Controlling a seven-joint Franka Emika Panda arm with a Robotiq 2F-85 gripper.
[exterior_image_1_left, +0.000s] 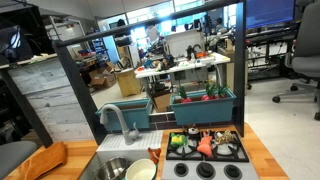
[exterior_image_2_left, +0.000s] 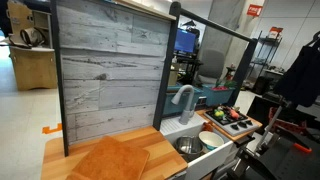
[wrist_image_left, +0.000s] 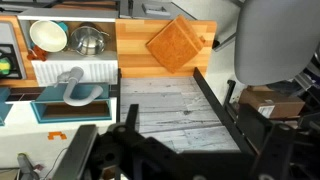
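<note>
In the wrist view my gripper has its dark fingers spread wide apart, open, with nothing between them. Beyond it, an orange cloth (wrist_image_left: 174, 45) lies flat on the wooden counter. Left of the cloth are a metal pot (wrist_image_left: 88, 40) and a white bowl (wrist_image_left: 46, 35), both by the grey faucet (wrist_image_left: 78, 88). The cloth (exterior_image_2_left: 110, 160) also lies in the near part of exterior view 2. On the stove top (exterior_image_1_left: 205, 172) in exterior view 1 sit small red, yellow and green items. The fingertips cannot be made out in either exterior view.
Behind the counter stands a white plank wall (exterior_image_2_left: 112, 75), edged by dark posts. Teal bins (exterior_image_1_left: 203, 108) line the back, behind the faucet and stove. A large grey rounded shape (wrist_image_left: 280, 40) fills the wrist view's upper right. Bare wood surrounds the cloth.
</note>
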